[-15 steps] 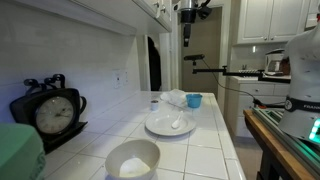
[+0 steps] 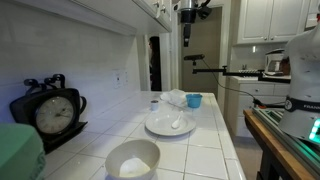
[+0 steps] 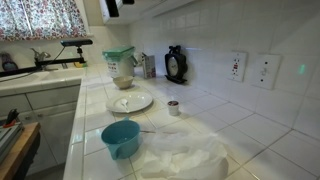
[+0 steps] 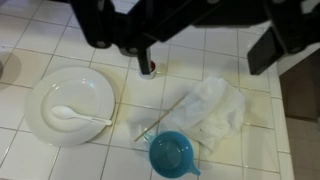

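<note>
High above the counter hangs my gripper, well apart from everything below. Its dark fingers stand wide apart in the wrist view, with nothing between them. A white plate lies on the tiles with a white spoon on it. The teal cup has a handle and stands near a crumpled white cloth. From under the cloth's edge pokes a thin brownish stick. Behind the cloth stands a small jar.
A whitish bowl is nearest the first exterior camera, beside a green bag. Against the wall stands a dark clock. Cabinets overhang the white tiled counter; bare tile surrounds the plate.
</note>
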